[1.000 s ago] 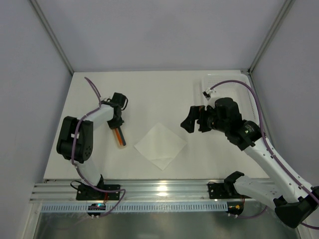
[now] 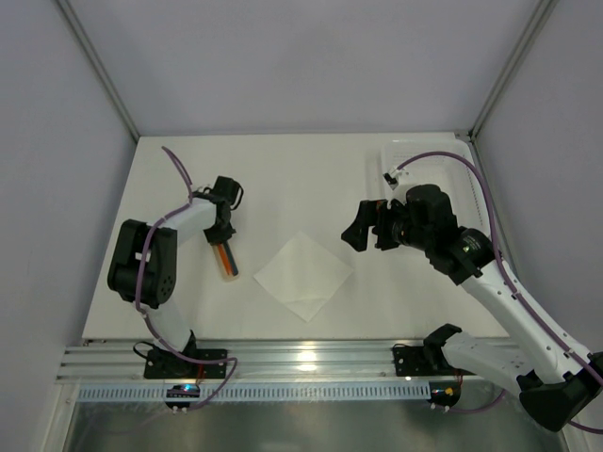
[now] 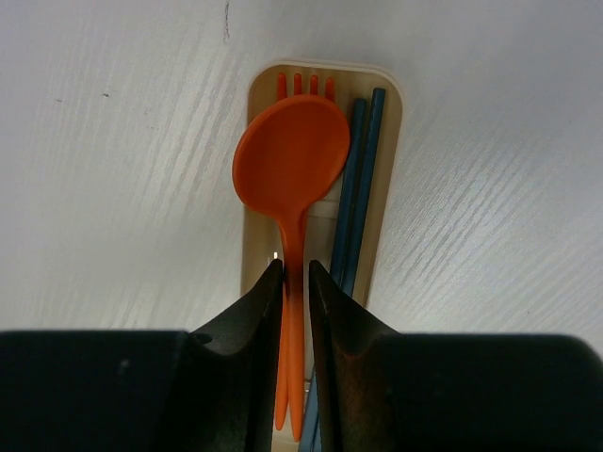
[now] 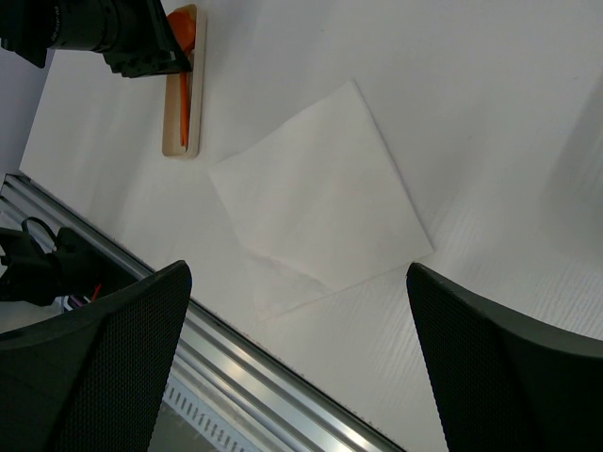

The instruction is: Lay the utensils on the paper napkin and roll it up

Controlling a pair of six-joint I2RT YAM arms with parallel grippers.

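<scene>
A small beige tray [image 3: 254,232] lies at the table's left, holding an orange spoon [image 3: 288,155], an orange fork [image 3: 282,83] and two dark blue chopsticks [image 3: 360,188]. My left gripper is down over it, its fingertips closed on the spoon's handle, the spoon still in the tray. My right gripper stands open above the table, nothing between its fingers. Below it and right of the tray lies a flat white paper napkin [image 4: 325,188], a pale square with one corner toward the front edge.
A white bin [image 2: 424,146] sits at the back right, partly hidden by my right arm. The middle and back of the table [image 2: 301,179] are otherwise clear. A metal rail runs along the front edge.
</scene>
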